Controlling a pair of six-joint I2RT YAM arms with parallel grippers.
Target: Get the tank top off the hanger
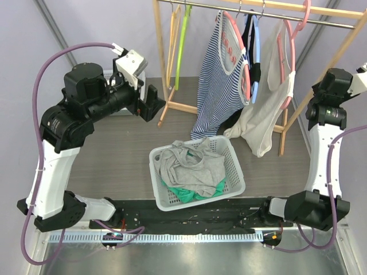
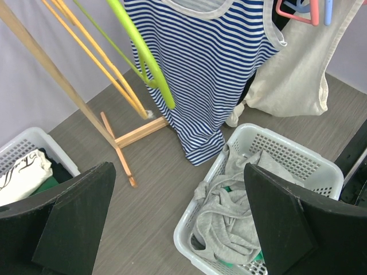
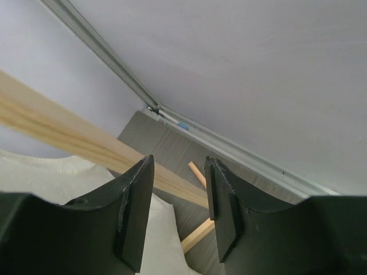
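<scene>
A blue-and-white striped tank top [image 1: 218, 86] hangs from a pink hanger [image 1: 233, 31] on the rack's rail. Behind it, a black garment [image 1: 246, 34] is on a blue hanger [image 1: 256, 69]. A cream tank top [image 1: 264, 114] hangs at the right on another pink hanger [image 1: 292, 69]. To the left of the striped one, my left gripper stands open and empty, facing the bare green hanger [image 2: 152, 57]. Beyond the cream garment, by the rack's right post, my right gripper is part open with nothing between its fingers.
A grey-white basket [image 1: 238, 184] holding a grey garment [image 1: 192, 166] and green cloth [image 1: 182, 193] sits below the rack. A bare yellow hanger [image 2: 123, 86] hangs beside the green one. The rack's right post [image 3: 103, 143] passes close to my right gripper.
</scene>
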